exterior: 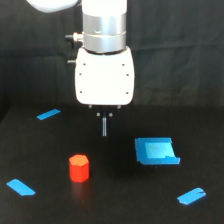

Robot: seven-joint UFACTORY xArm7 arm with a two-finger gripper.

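A small red block (pixel 79 168) with a many-sided outline rests on the black table, left of centre. My gripper (pixel 104 128) hangs from the white hand (pixel 104 78), above and slightly right of the block in the picture, apart from it. Its fingers are dark against the black backdrop; only a thin grey strip shows at the tip. Whether the fingers are apart or together is not clear. Nothing is seen held. To the right lies a blue square (pixel 157 151) with a lighter middle; whether it is flat or a shallow tray is hard to tell.
Blue tape strips mark the table at back left (pixel 49 114), at front left (pixel 20 187) and at front right (pixel 191 196). Between the block and the blue square the table is clear. A dark curtain (pixel 180 60) hangs behind.
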